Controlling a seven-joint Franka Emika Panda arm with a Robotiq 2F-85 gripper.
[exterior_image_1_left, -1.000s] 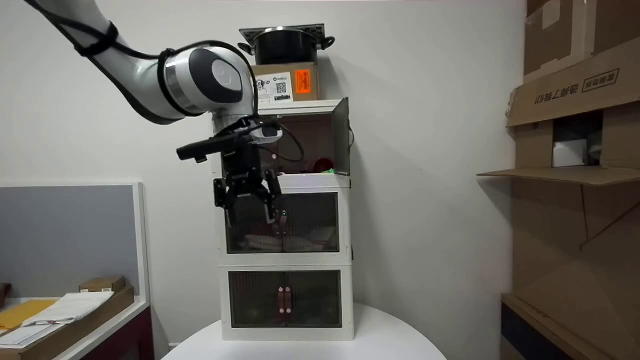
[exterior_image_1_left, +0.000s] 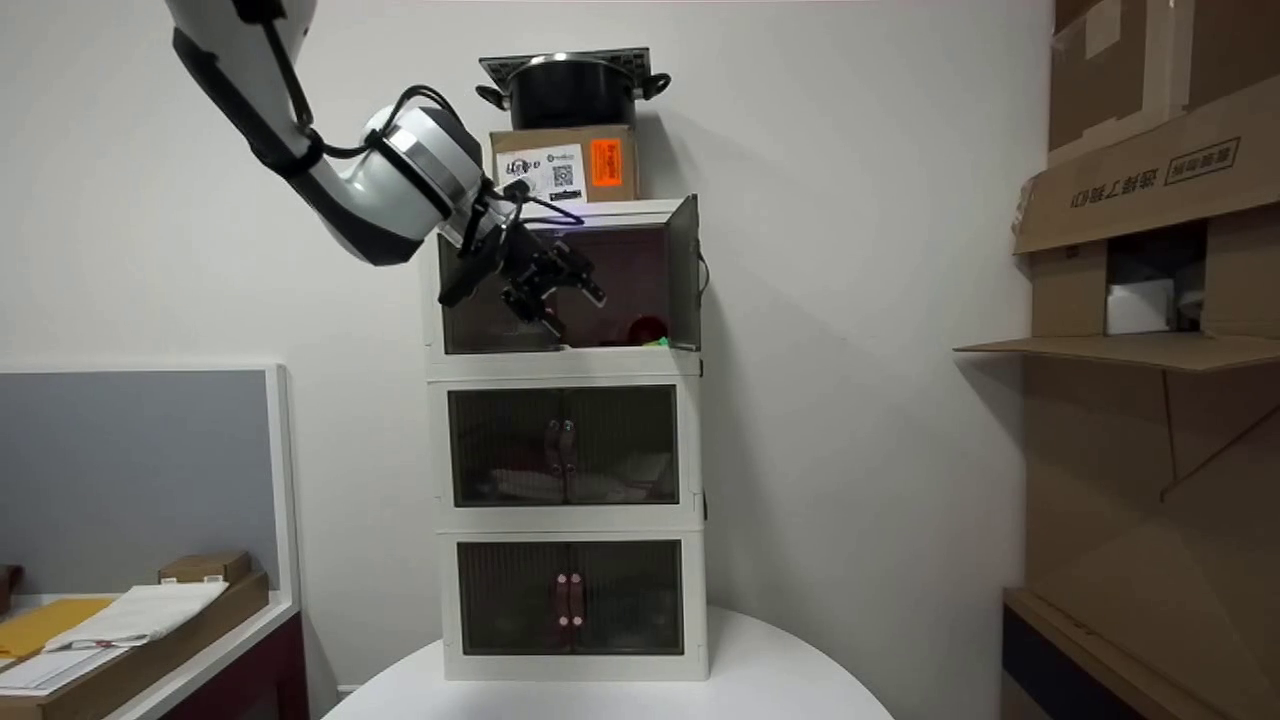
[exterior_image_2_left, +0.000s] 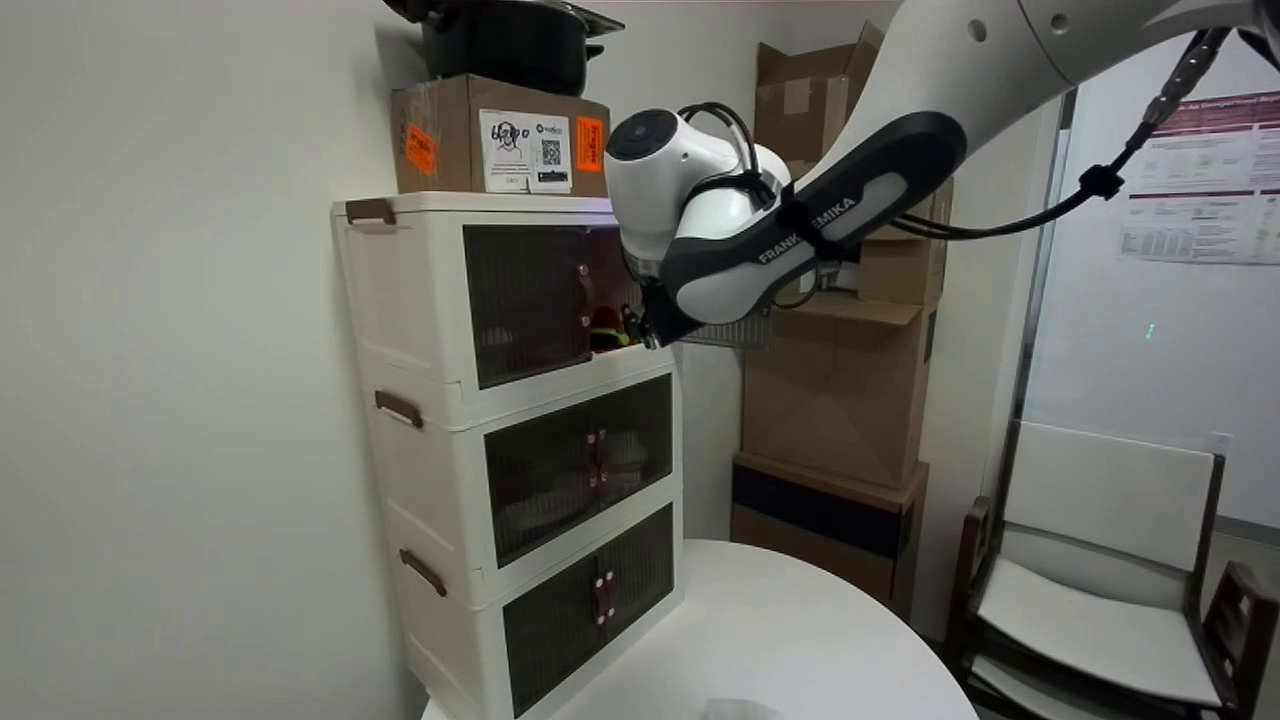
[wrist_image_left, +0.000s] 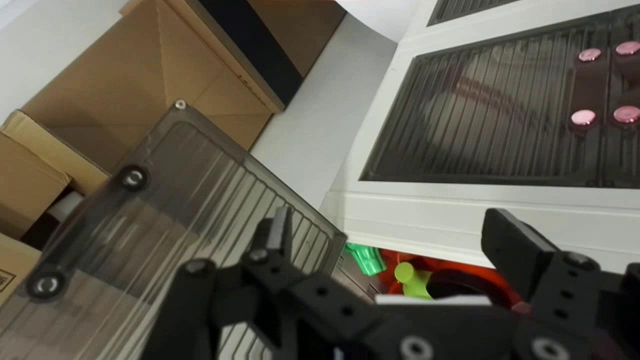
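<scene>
My gripper (exterior_image_1_left: 573, 314) is open at the front of the top cabinet compartment, with nothing between its fingers. In the wrist view its two black fingers (wrist_image_left: 510, 252) stand wide apart. The compartment's right door (exterior_image_1_left: 684, 276) is swung outward, while its left door (exterior_image_2_left: 528, 306) looks closed. Inside, toward the right, lie a red item (exterior_image_1_left: 647, 329), a green piece (wrist_image_left: 367, 259) and a yellow-green piece (wrist_image_left: 411, 279). They are partly hidden by the gripper and the cabinet frame. In the wrist view the open door (wrist_image_left: 240, 204) rises beside the left finger.
Both lower compartments, the middle (exterior_image_1_left: 564, 446) and the bottom (exterior_image_1_left: 571, 598), have closed doors. A cardboard box (exterior_image_2_left: 480, 132) and a black pot (exterior_image_1_left: 571, 96) sit on top of the cabinet. The white round table (exterior_image_2_left: 816, 636) is mostly bare. Large cartons (exterior_image_1_left: 1140, 480) stand at the right.
My gripper has risen from in front of the middle compartment to the top one and moved right. It has tilted from pointing down to pointing toward the lower right. The objects look unmoved.
</scene>
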